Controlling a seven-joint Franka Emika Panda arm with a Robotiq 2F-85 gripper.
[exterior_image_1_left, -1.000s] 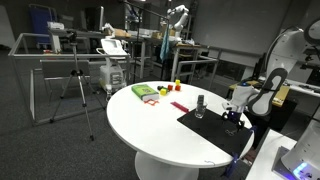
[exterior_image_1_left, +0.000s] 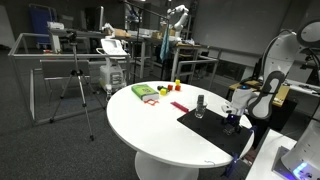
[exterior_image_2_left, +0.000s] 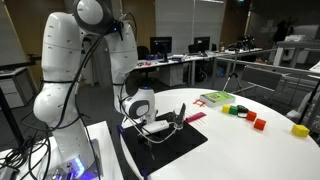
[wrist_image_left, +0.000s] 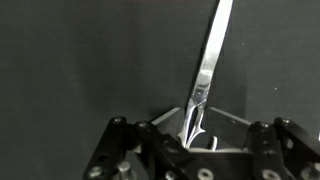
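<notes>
A pair of silver scissors (wrist_image_left: 207, 78) lies on the black mat (wrist_image_left: 90, 60) in the wrist view, blades pointing away from me and handle loops toward my gripper. My gripper is partly open, with one finger on each side of the scissors just below their pivot. Small gaps seem to show between the fingers and the metal. Exterior view 1 has the gripper (exterior_image_1_left: 232, 128) low over the right part of the mat; in exterior view 2 the gripper (exterior_image_2_left: 148, 138) is over the left part. The scissors are hard to make out in both exterior views.
A clear upright glass (exterior_image_1_left: 200, 105) stands at the mat's far side. Beyond it are a red item (exterior_image_1_left: 179, 107), a green box (exterior_image_1_left: 144, 92) and several coloured blocks (exterior_image_2_left: 259, 125). Much of the white round table (exterior_image_1_left: 140, 125) is bare.
In exterior view 1 the gripper has come down slightly, closer to the mat. The objects on the table look unmoved.
</notes>
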